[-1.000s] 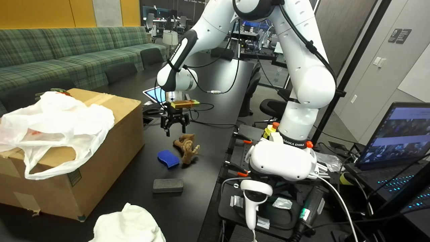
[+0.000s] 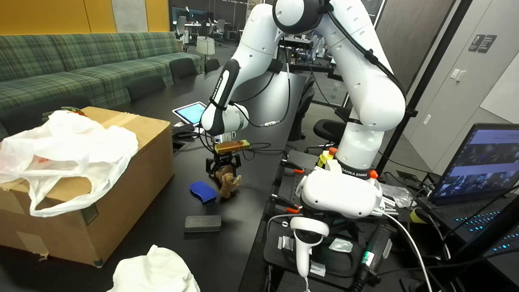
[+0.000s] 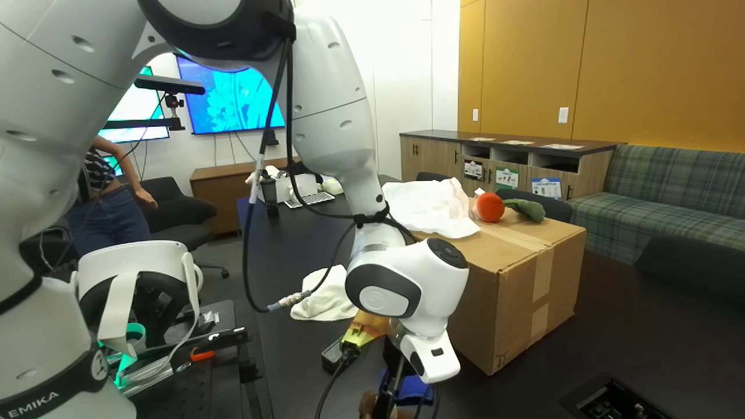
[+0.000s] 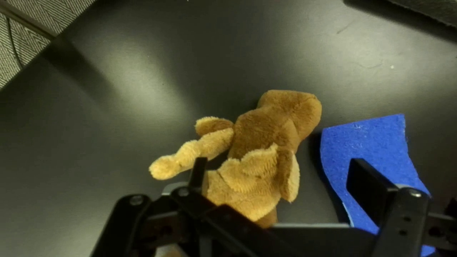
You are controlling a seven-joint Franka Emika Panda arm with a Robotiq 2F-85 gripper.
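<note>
A brown plush toy (image 4: 261,137) with lighter tan limbs lies on the black table. In the wrist view my gripper is open, the toy's lower part between its fingers, nearer the left one; whether that finger touches it I cannot tell. Close by is a blue cloth-like piece (image 4: 364,150), partly behind the right finger. From exterior view 1, the gripper (image 2: 224,169) stands low over the far part of the toy (image 2: 227,184), with the blue piece (image 2: 203,192) nearer the camera. Exterior view 2 cuts off most of the gripper and toy at its lower edge.
A dark grey block (image 2: 202,224) and a white cloth (image 2: 154,272) lie nearer the camera. The large cardboard box (image 2: 131,180), with a white plastic bag (image 2: 73,151) on top, bounds the left side. Cables (image 2: 262,147) lie behind the gripper.
My gripper has come down and towards the camera, slightly to the right, from behind the toy to over it. The toy and the blue piece appear unmoved.
</note>
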